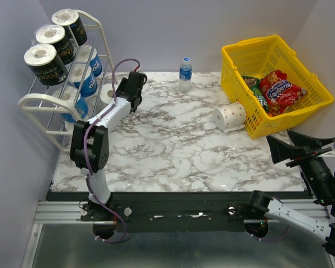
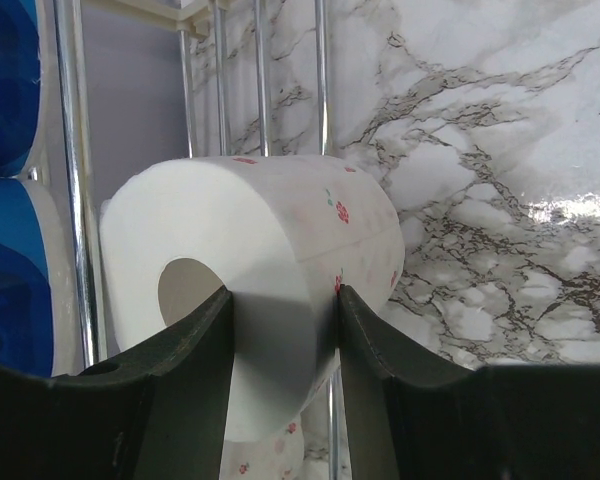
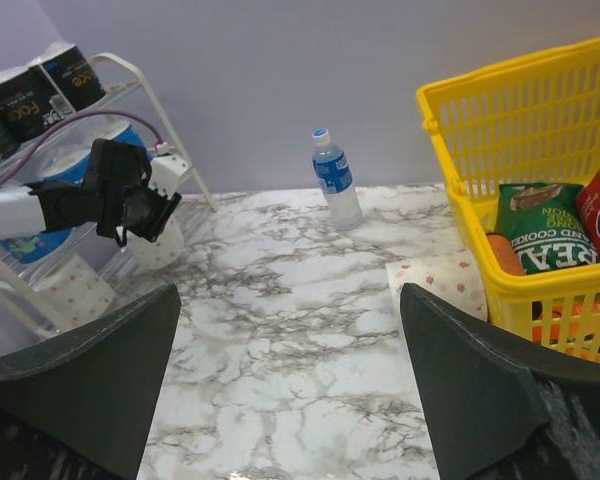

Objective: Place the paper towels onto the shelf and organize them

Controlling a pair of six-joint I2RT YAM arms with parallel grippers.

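Note:
My left gripper [image 1: 128, 95] is at the white rack's lower tier. In the left wrist view its fingers [image 2: 185, 390] grip the near edge of a white patterned paper towel roll [image 2: 310, 230], which is held above the rack's metal bars. Another patterned roll [image 1: 230, 117] lies on the marble table beside the basket. My right gripper [image 1: 293, 146] stands open at the right front, empty. The rack [image 1: 61, 142] holds black-wrapped rolls [image 1: 44, 70] on top and blue-wrapped rolls [image 1: 88, 84] in the middle.
A yellow basket [image 1: 307, 111] with snack bags fills the back right. A water bottle [image 1: 185, 78] stands at the back of the table. The middle and front of the table are clear.

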